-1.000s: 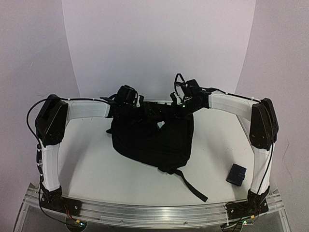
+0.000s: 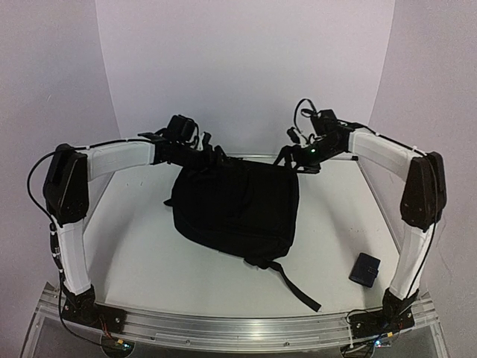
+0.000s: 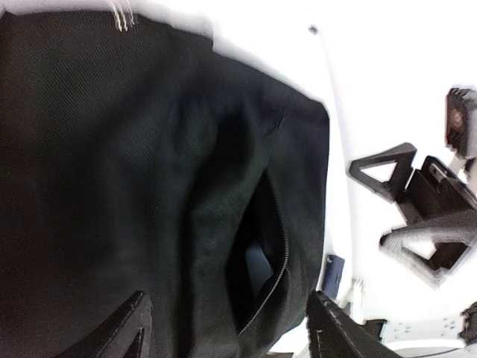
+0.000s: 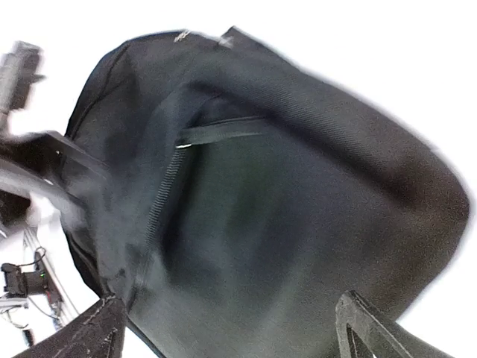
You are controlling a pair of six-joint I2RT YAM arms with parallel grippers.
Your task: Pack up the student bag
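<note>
A black bag (image 2: 238, 209) lies flat on the table, its strap trailing toward the front edge. My left gripper (image 2: 214, 158) is over the bag's back left part, fingers (image 3: 127, 328) wide apart with nothing between them. Over the back right corner, my right gripper (image 2: 286, 158) is open too, its fingers (image 4: 93, 328) spread and empty above the cloth. The left wrist view shows a zipped opening gaping, with a pale grey-blue item (image 3: 258, 267) inside, mostly hidden. A dark blue notebook (image 2: 364, 269) rests at the table's front right.
Bare white table (image 2: 134, 239) surrounds the bag on the left and right. A metal rail (image 2: 238, 326) runs along the front edge, and walls rise at the back and both sides.
My left gripper withdrew left over the bag. A small white item near it a second ago no longer shows from above. My right gripper has shifted right. The bag stayed put.
</note>
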